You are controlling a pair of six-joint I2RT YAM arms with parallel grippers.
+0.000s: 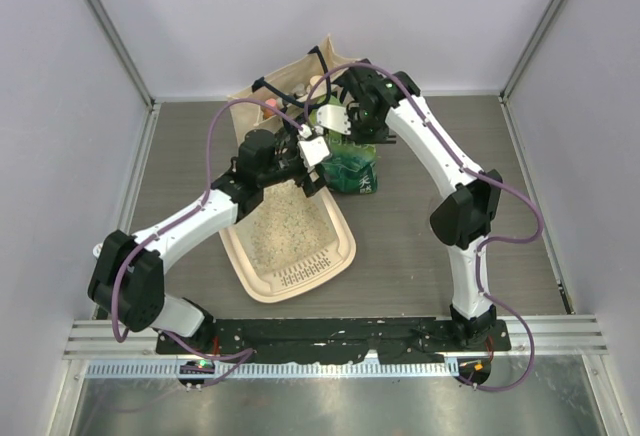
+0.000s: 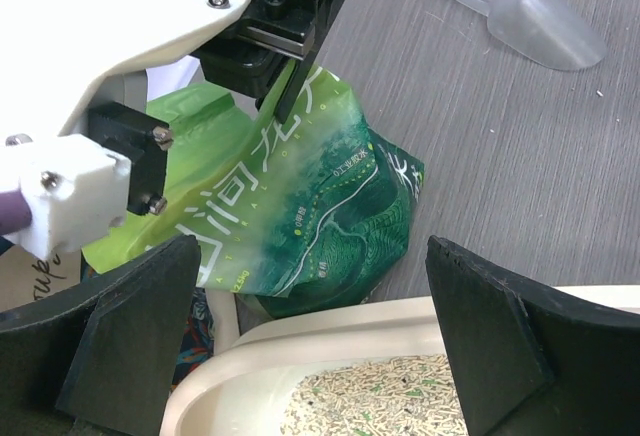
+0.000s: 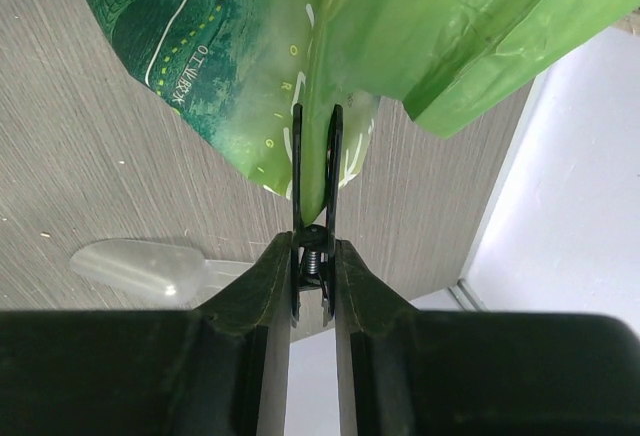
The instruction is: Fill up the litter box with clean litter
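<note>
A green litter bag (image 1: 352, 174) stands slumped behind the beige litter box (image 1: 343, 252), which has some pale litter (image 1: 288, 224) spread on its floor. In the left wrist view the bag (image 2: 335, 196) leans beside the box rim (image 2: 375, 316). My right gripper holds a black spring clip with its narrow jaws (image 3: 297, 161) on both sides of the bag's folded edge, a little apart. Whether they press on it is unclear. Over the back part of the box, my left gripper is open, its wide fingers (image 2: 125, 341) with nothing held between them.
A clear scoop (image 2: 545, 26) lies on the floor to the right of the bag. Behind the box stands a beige fabric bin (image 1: 243, 121) with mixed items. Floor is free at the right (image 1: 400, 266).
</note>
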